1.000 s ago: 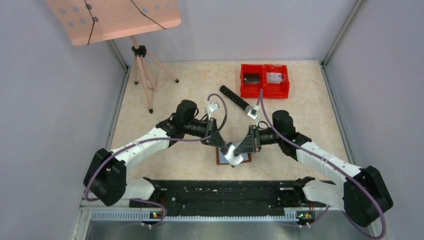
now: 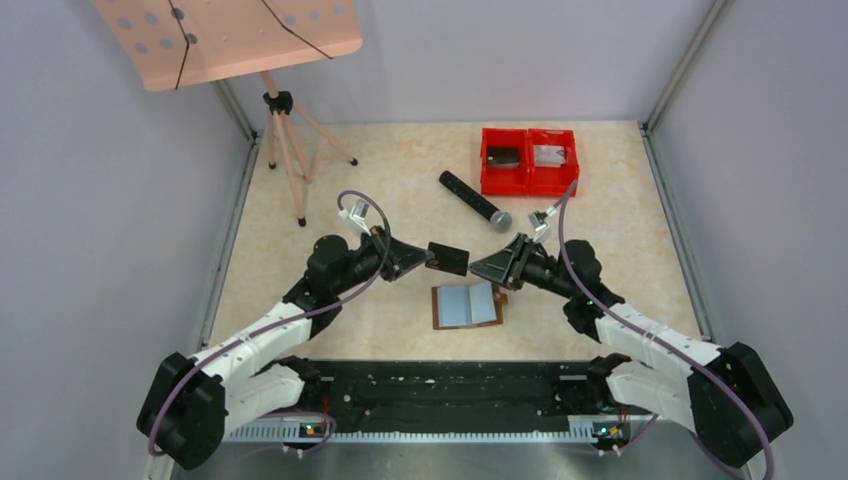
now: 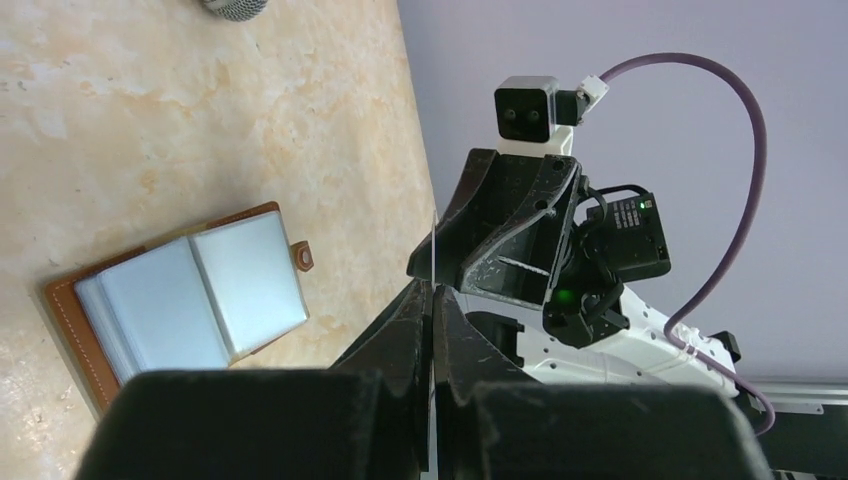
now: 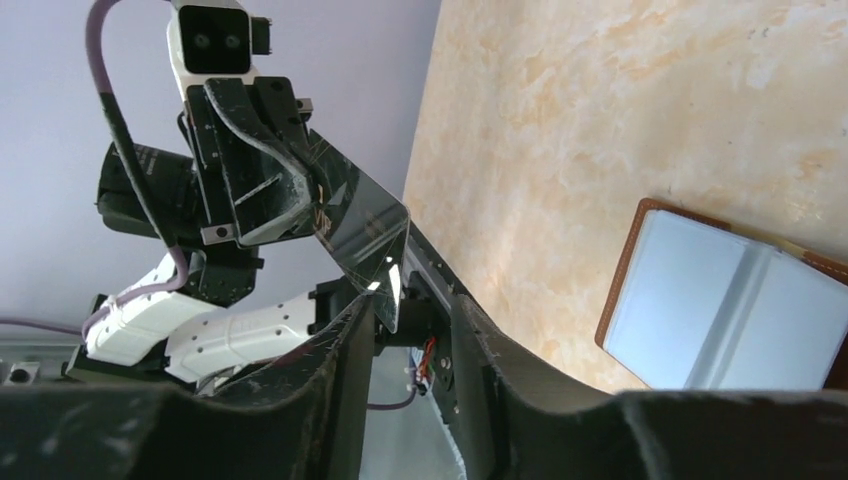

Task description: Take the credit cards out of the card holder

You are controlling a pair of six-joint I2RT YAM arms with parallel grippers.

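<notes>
Thin and dark, a card (image 2: 448, 259) is pinched in my left gripper (image 2: 428, 257), whose fingers are shut on it. The left wrist view shows only the card's thin edge (image 3: 434, 245) at the fingertips; its glossy face (image 4: 365, 225) shows in the right wrist view. My right gripper (image 2: 474, 266) is just past the card's free end in the top view. Its fingers (image 4: 345, 365) stand apart with nothing between them. Below both lies the brown card holder (image 2: 466, 306), spread open on the table with pale sleeves (image 3: 165, 300) facing up.
A black microphone (image 2: 470, 194) lies behind the grippers. The red two-part box (image 2: 527, 183) at the back holds a dark item (image 2: 502, 157) and whitish items (image 2: 549, 155). A pink tripod stand (image 2: 290, 150) is at back left. Bare table surrounds the holder.
My left gripper has moved left and away from the holder with the card, which now lies more level in the top view. My right gripper, earlier close against it, has shifted apart.
</notes>
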